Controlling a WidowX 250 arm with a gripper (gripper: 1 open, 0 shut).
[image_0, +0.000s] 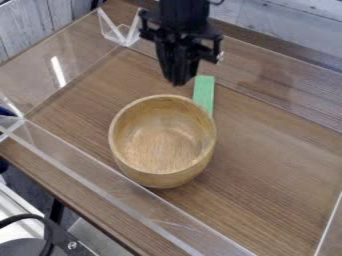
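Note:
A round tan wooden bowl (162, 141) sits in the middle of the table. Just behind it, to the right, a flat green strip (206, 93) lies on the wood. My dark gripper (178, 54) hangs from the top of the view above the back of the bowl and left of the strip. It looks blurred; it is shut, and I see nothing held in it.
The wooden table (267, 175) has free room to the right and left of the bowl. Clear plastic edging runs along the left, and a cable lies at the lower left.

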